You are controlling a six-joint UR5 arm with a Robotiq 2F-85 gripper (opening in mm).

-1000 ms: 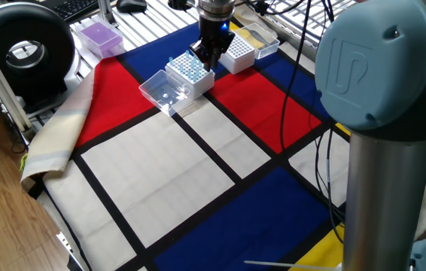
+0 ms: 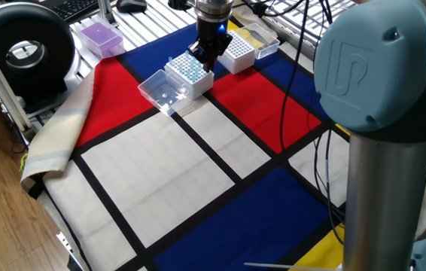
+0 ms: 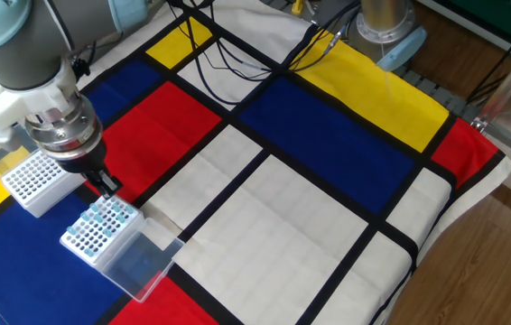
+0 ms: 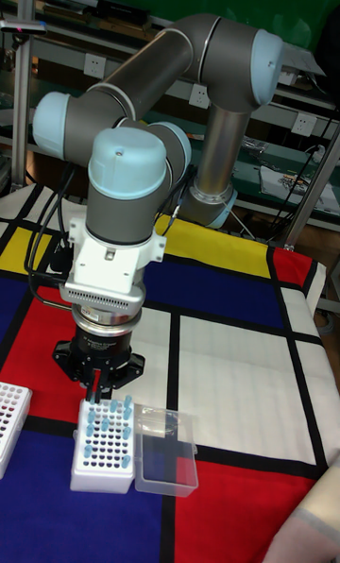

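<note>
A white tip rack (image 2: pixel 190 76) stands on the colour-block cloth, and several pale blue tips (image 4: pixel 104 425) stick up from its holes. Its hinged clear lid (image 3: pixel 141 260) lies folded open beside it. My black gripper (image 4: pixel 97 395) points down at the rack's edge, its fingertips close to the top. In exterior view 2 the gripper (image 3: pixel 106 187) is just behind the rack's edge, near the tips. The fingertips are small and dark, and whether anything is between them does not show clearly.
A second white rack (image 3: pixel 41 182), no blue tips visible, stands near the first, its clear lid (image 2: pixel 257 39) open. A purple-filled box (image 2: pixel 101 38) sits at the far left. Black cables (image 2: pixel 298 75) hang beside the arm. Much of the cloth (image 2: pixel 153 173) is bare.
My gripper's fingertips have shifted slightly at the rack's edge. The racks and lids look unmoved.
</note>
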